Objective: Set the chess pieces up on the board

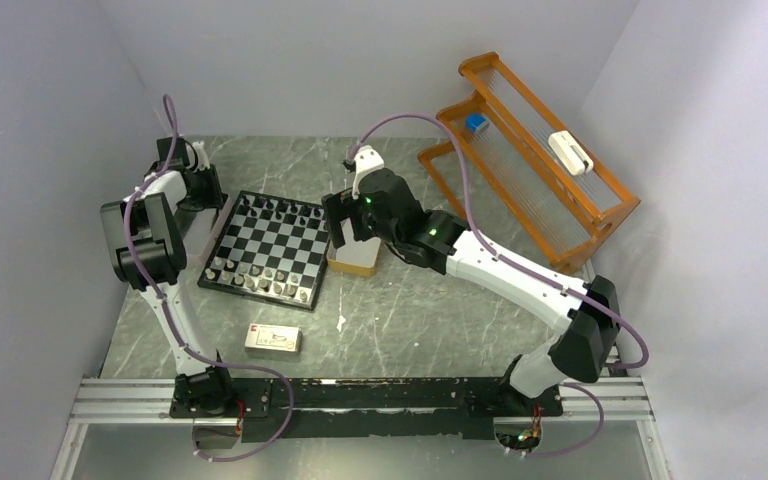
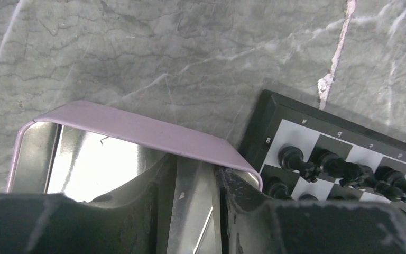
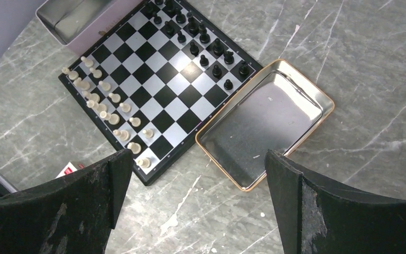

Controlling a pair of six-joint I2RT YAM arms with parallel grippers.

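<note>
The chessboard point(image 1: 270, 243) lies mid-left on the table, black pieces point(image 3: 217, 47) along its far side and white pieces point(image 3: 125, 107) along its near side. My left gripper hangs over the pink-rimmed metal tray point(image 2: 105, 169) left of the board, beside its black corner; it is open, and whether anything lies between its fingertips is hard to see. My right gripper stands open above the board's right side and the gold-rimmed tray point(image 3: 259, 121), nothing between its fingers.
A box point(image 1: 273, 338) lies in front of the board. A wooden rack point(image 1: 530, 160) stands at the back right. The front right of the table is clear apart from my right arm overhead.
</note>
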